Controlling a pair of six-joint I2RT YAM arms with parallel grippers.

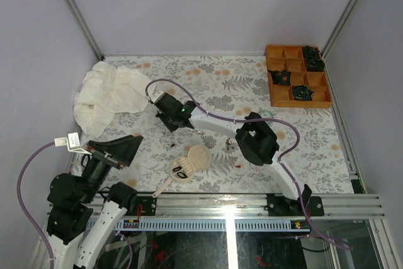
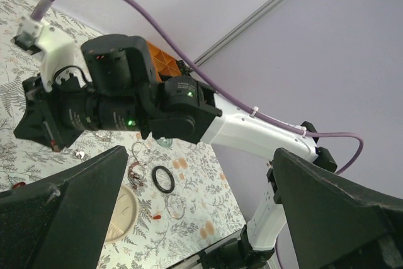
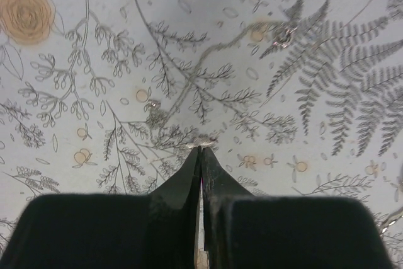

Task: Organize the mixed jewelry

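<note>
In the top view, my right gripper points down at the patterned cloth, left of centre. Its fingers are shut in the right wrist view, a small shiny piece right at their tips; whether it is pinched cannot be told. A thin chain lies beyond the tips. My left gripper stands open and empty at the front left, above the table. In the left wrist view, a black bangle, a clear bangle and a red piece lie apart. The divided wooden tray holds dark items in several compartments.
A pale round hand mirror or dish lies at the front middle with dark pieces on its handled half. A crumpled white cloth covers the back left. My right arm and its hose span the middle; the back middle is clear.
</note>
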